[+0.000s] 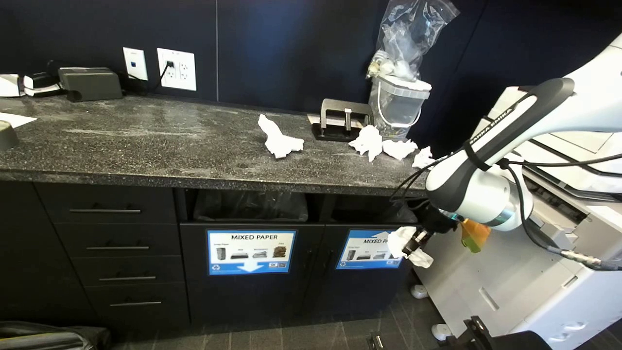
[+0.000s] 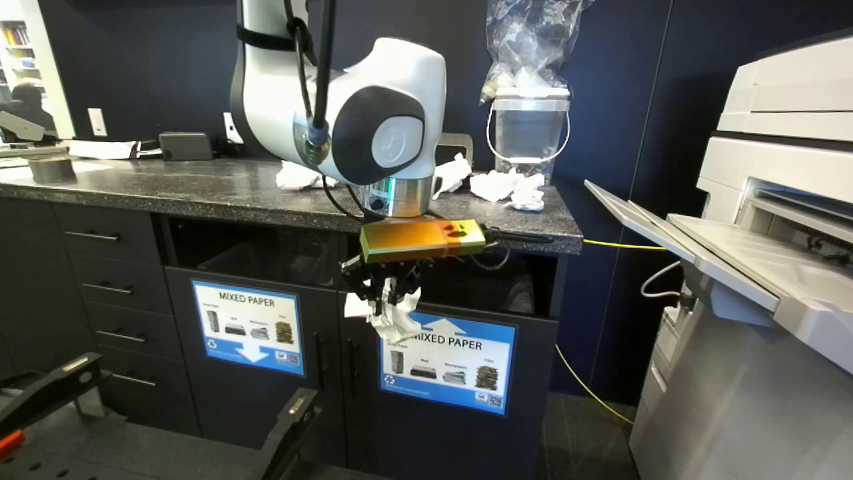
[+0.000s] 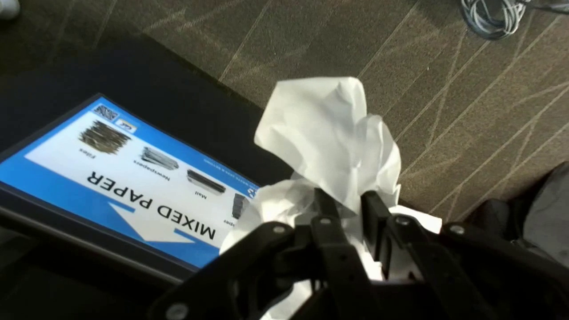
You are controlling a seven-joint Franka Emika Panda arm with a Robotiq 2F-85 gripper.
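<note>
My gripper is shut on a crumpled white paper (image 3: 320,128), which bulges out beyond and beside the fingers. In the second exterior view this held paper (image 2: 396,324) hangs below counter height, in front of the right cabinet door and partly over its "MIXED PAPER" sign (image 2: 448,368). More crumpled papers stay on the counter: one alone near the middle (image 1: 281,140), and others at the right. Above the right door, the bin opening (image 2: 504,280) is dark and partly hidden by my arm.
A hole punch (image 1: 344,119) and a clear bucket (image 1: 399,105) stand at the counter's back right. Left of the right bin is another lined opening (image 1: 250,205). A large printer (image 2: 768,264) rises to the right. The counter's left half (image 1: 146,137) is mostly bare.
</note>
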